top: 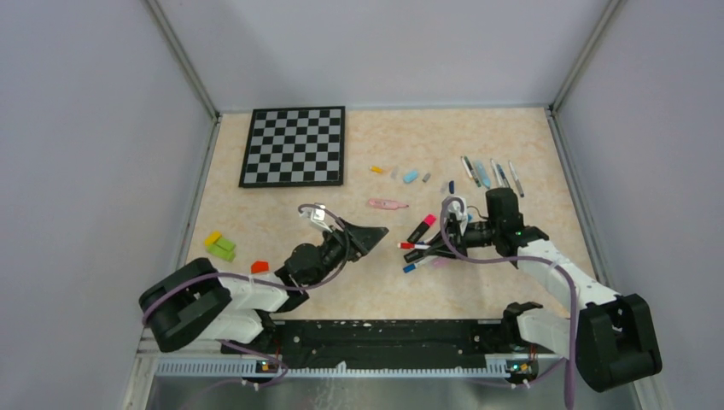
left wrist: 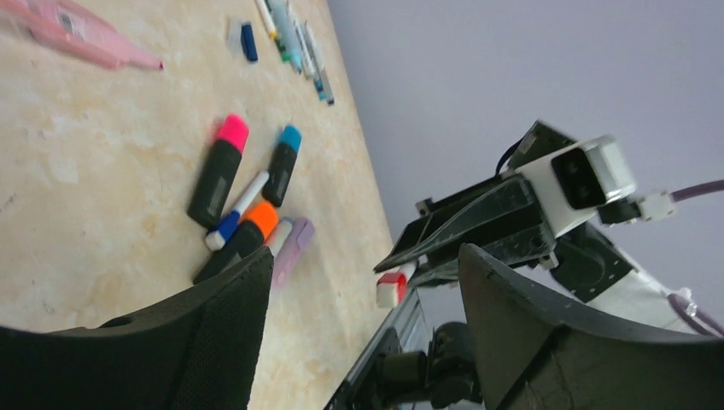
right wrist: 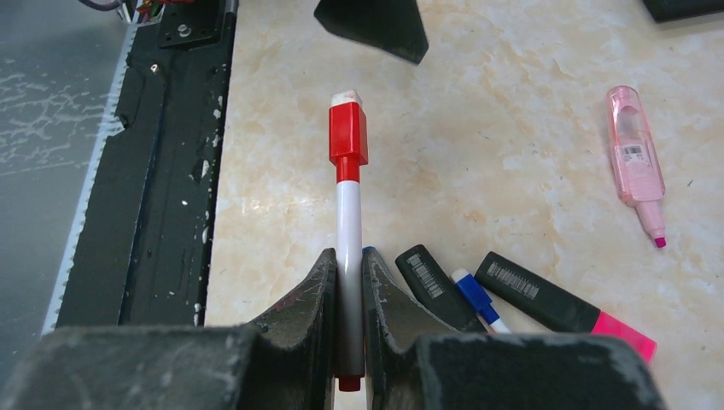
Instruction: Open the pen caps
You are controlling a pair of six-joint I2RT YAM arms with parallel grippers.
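Note:
My right gripper is shut on the white barrel of a marker (right wrist: 348, 218). The marker's red cap (right wrist: 347, 132) is on its far end, pointing away from the fingers. In the left wrist view the same red cap (left wrist: 392, 289) juts out from the right fingers. My left gripper stands open and empty; in the top view it is just left of the cap, with a gap between. On the table lie a pink-capped highlighter (left wrist: 218, 171), an orange-capped one (left wrist: 242, 239), a blue-capped one (left wrist: 282, 166), a small blue marker (left wrist: 237, 211) and a purple pen (left wrist: 292, 252).
An uncapped pink highlighter (top: 388, 204) lies farther back. Behind it are small loose caps, including a light blue one (top: 411, 176). Several pens (top: 482, 173) line the back right. A chessboard (top: 293, 147) fills the back left, and green blocks (top: 221, 247) sit at the left.

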